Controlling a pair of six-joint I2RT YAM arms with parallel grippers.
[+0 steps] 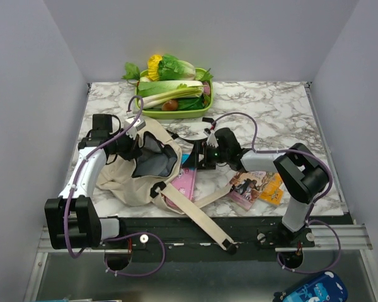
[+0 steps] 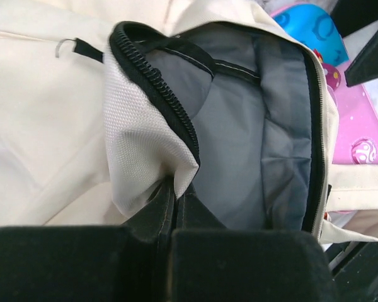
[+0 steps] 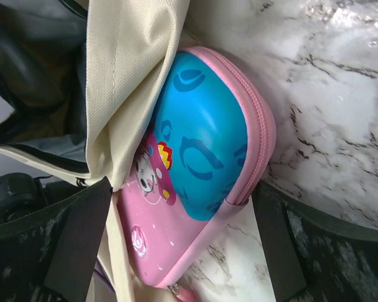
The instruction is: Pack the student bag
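A cream backpack [image 1: 120, 182] lies on the left with its grey-lined compartment unzipped. My left gripper [image 1: 136, 148] is shut on the zippered edge of the opening, bunched between its fingers in the left wrist view [image 2: 152, 119]. A pink and blue pencil case [image 3: 195, 151] lies beside the bag, partly under its cream fabric. My right gripper stands open over the case, one finger either side of it; in the top view it [image 1: 198, 154] covers part of the case.
A green basket [image 1: 150, 112] of vegetables stands at the back. Books or packets [image 1: 246, 189] lie at the front right under the right arm. A blue printed item [image 1: 318, 289] is off the table at bottom right. The back right of the marble top is clear.
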